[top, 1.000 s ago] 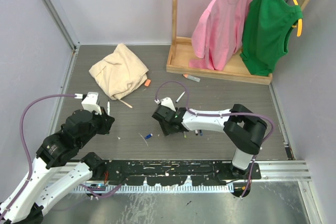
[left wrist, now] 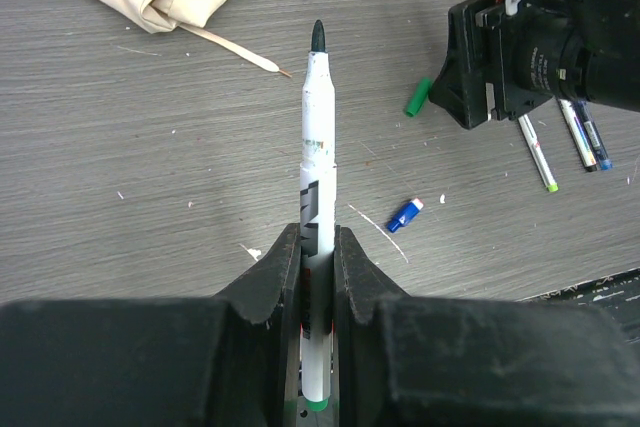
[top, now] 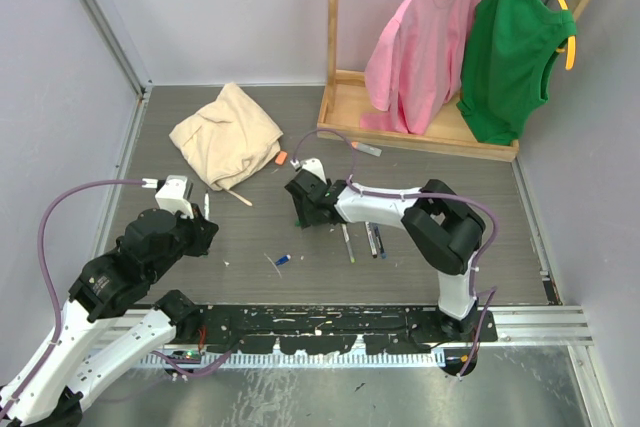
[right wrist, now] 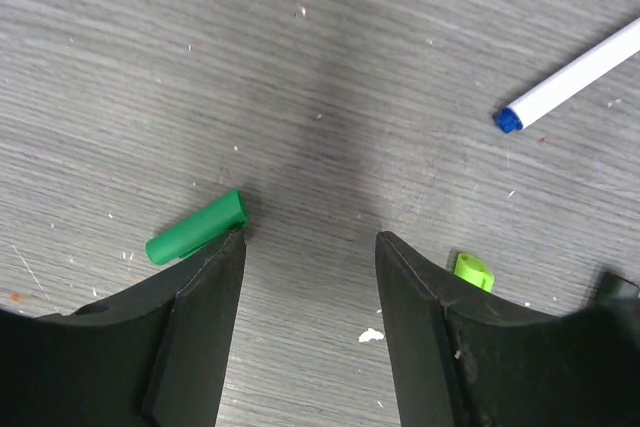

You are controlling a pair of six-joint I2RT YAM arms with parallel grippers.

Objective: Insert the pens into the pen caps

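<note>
My left gripper is shut on a white pen, which stands with its dark tip bare and a green end below the fingers. Over the table, my right gripper is open with nothing between its fingers. A loose green cap lies beside its left fingertip, partly covered by that finger; the left wrist view shows the cap just off the right gripper. A blue cap lies apart, nearer the front edge. A blue-ended white pen and a lime-ended pen are on the right.
Two more pens lie to the right, partly under the right arm. A beige cloth bag and an orange piece are farther back. Behind stands a wooden rack with hanging clothes. The table's middle left is clear.
The right arm has shifted left in the top view, its gripper now over the green cap's side, uncovering more of the pens. The left arm and its pen have stayed still.
</note>
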